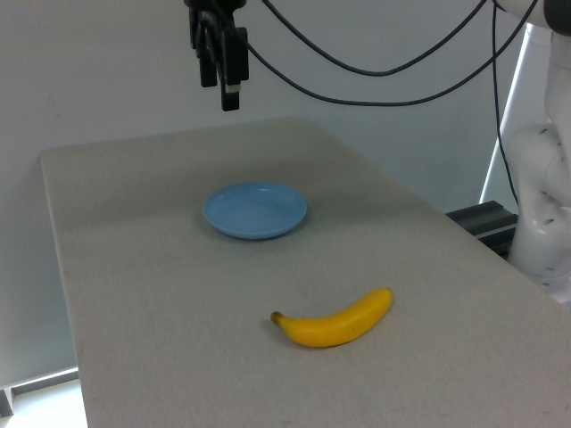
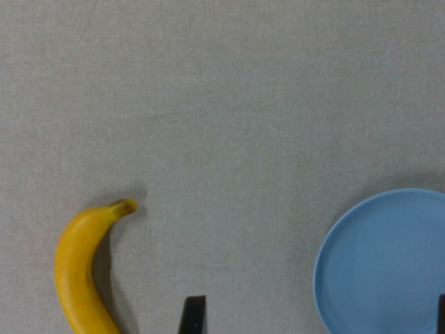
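Observation:
A yellow banana lies on the cloth-covered table toward the front, and a blue plate rests flat behind it, empty. My black gripper hangs high at the back, above and a little left of the plate in the top view. In the wrist view the banana is at the lower left and the plate at the lower right; the gripper's two fingertips show widely apart at the bottom edge, so it is open with nothing held.
The grey tabletop is otherwise clear. Cables loop from the gripper to the white arm at the right, beyond the table's edge. A pale wall stands behind.

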